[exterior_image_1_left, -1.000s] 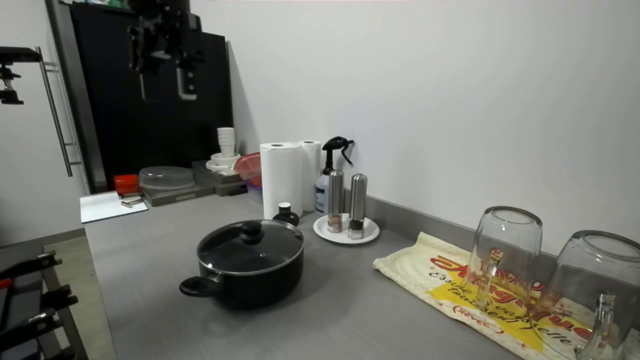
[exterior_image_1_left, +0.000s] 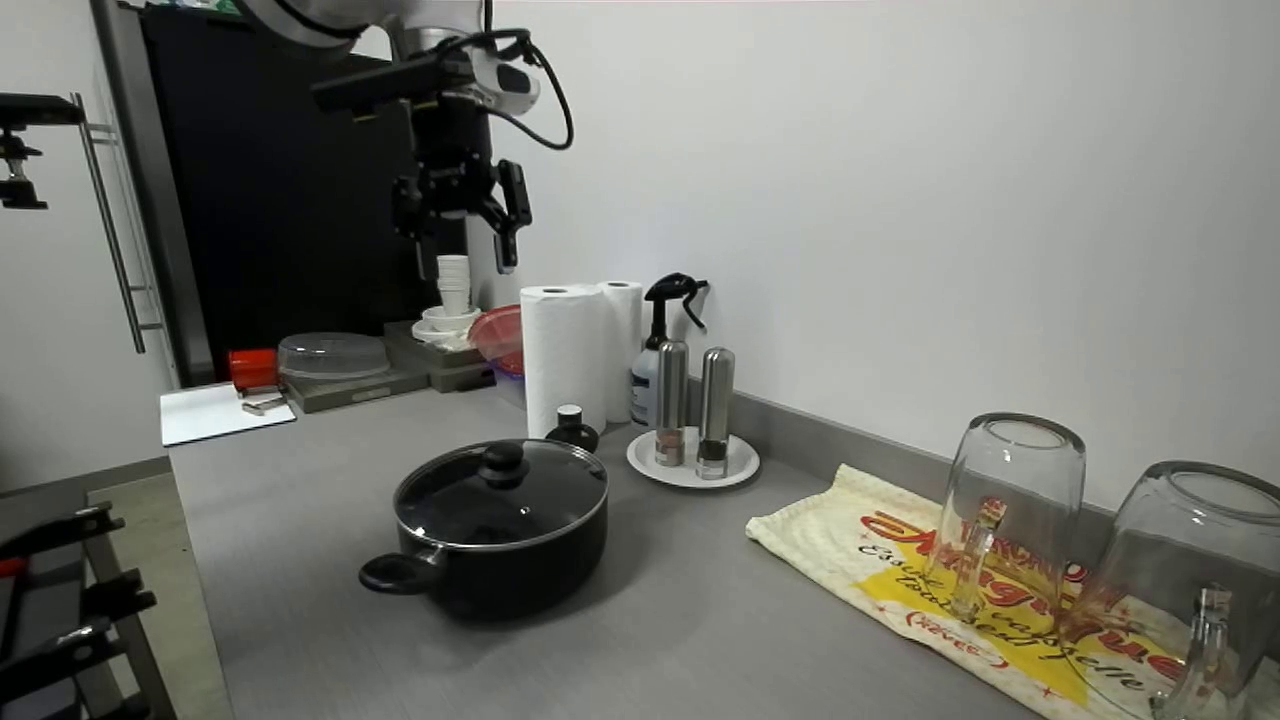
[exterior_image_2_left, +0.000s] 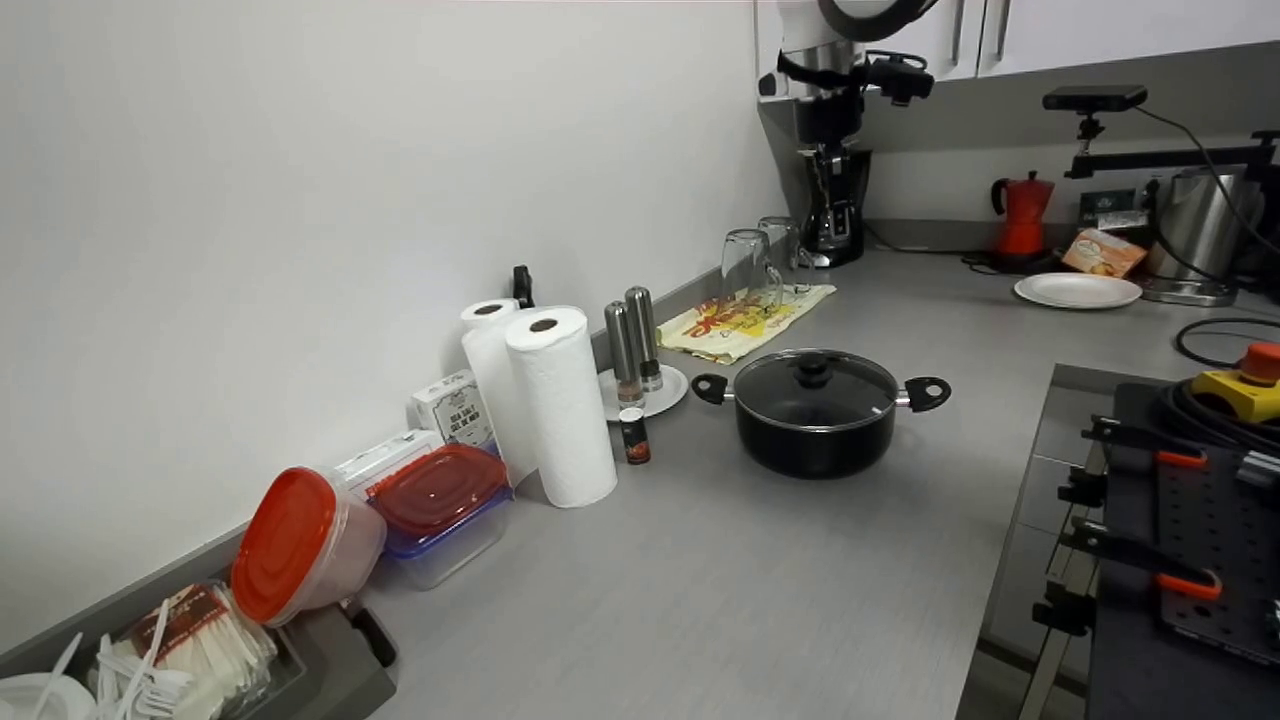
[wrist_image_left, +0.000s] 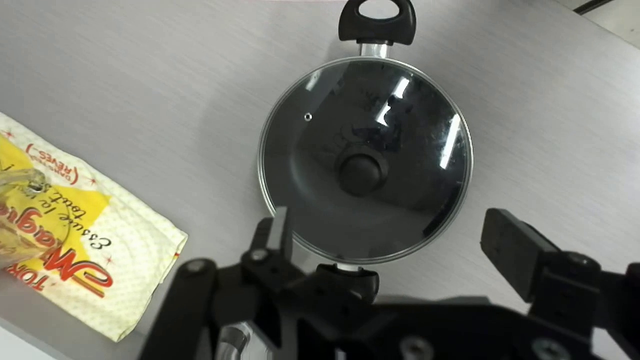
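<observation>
A black pot (exterior_image_1_left: 510, 570) with two side handles stands on the grey counter, covered by a glass lid (wrist_image_left: 372, 216) with a black knob (wrist_image_left: 360, 174). My gripper (exterior_image_1_left: 468, 266) hangs well above the counter, its fingers pointing down. In the wrist view the gripper is open, its two fingers wide apart, with the pot, the counter and part of the printed towel showing beneath. The pot lies below and apart from the fingers; the gripper's body hides part of its near handle. In the second exterior view the pot (exterior_image_2_left: 816, 438) is fully visible, both handles showing.
Paper towel rolls (exterior_image_2_left: 564, 408), two metal mills on a white plate (exterior_image_1_left: 648, 456), a spray bottle (exterior_image_1_left: 645, 384) and a small dark bottle (exterior_image_2_left: 633, 436) stand near the wall. Glass mugs (exterior_image_1_left: 1014, 504) rest upside down on a printed towel (exterior_image_1_left: 840, 528). The counter's front stretch is clear.
In exterior view 1 my gripper has moved right and lower in the picture, and more of the arm is visible. The pot and other counter objects have stayed put.
</observation>
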